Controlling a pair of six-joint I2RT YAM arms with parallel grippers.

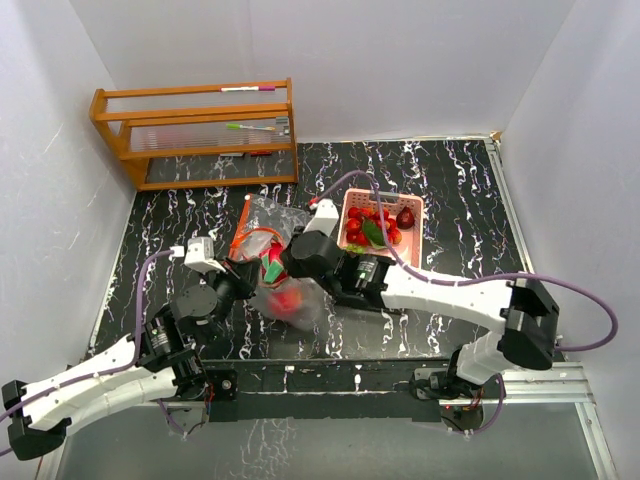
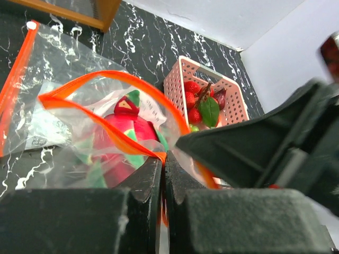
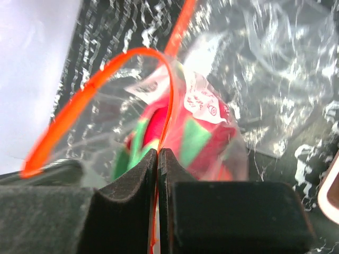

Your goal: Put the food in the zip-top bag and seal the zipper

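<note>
The clear bag (image 1: 290, 303) with an orange zipper rim (image 2: 85, 79) holds a red, pink and green food item (image 2: 128, 127), seen through the plastic. My left gripper (image 1: 245, 275) is shut on the orange zipper edge at the bag's near side. My right gripper is also shut on the orange zipper edge, higher and to the right of the left one. Between them the rim rises in a loose loop, the mouth gaping. Another clear bag (image 2: 37, 63) with an orange strip lies flat behind.
A pink basket (image 1: 410, 200) of strawberries, greens and other produce stands at the right. A wooden rack (image 1: 200, 183) stands at the back left. The far right counter (image 1: 465, 190) is clear.
</note>
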